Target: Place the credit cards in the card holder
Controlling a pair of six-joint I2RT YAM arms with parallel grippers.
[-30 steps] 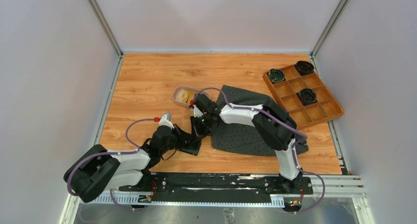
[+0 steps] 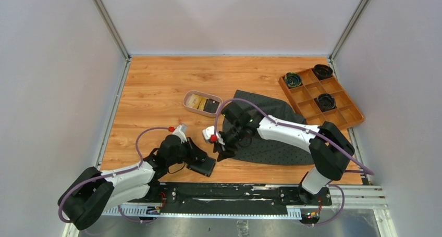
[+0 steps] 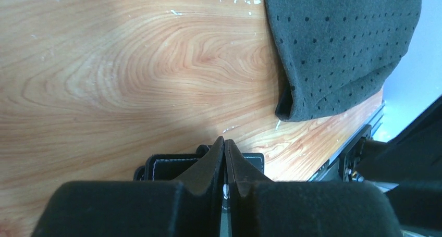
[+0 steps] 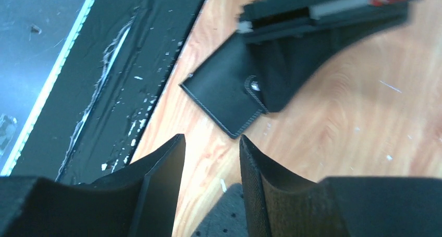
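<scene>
The black card holder (image 2: 203,167) lies on the table near the front edge, partly covered by my left gripper. In the left wrist view, that gripper's fingertips nearly meet in front of the holder (image 3: 167,167); whether any of it is pinched between them is unclear. My right gripper is open, its fingers apart with nothing between them, and faces the holder (image 4: 221,91) from a short distance. Yellow cards (image 2: 195,101) and a black one (image 2: 211,105) appear to lie in a pink box (image 2: 186,103) behind the arms.
A dark dotted cloth (image 2: 276,148) covers the middle right of the table, beneath my right arm. At the back right is a wooden compartment tray (image 2: 341,98) holding several dark coils. The table's left and back areas are otherwise bare.
My right gripper has moved towards the front, its arm further right now. My left arm and the holder shifted slightly towards the front.
</scene>
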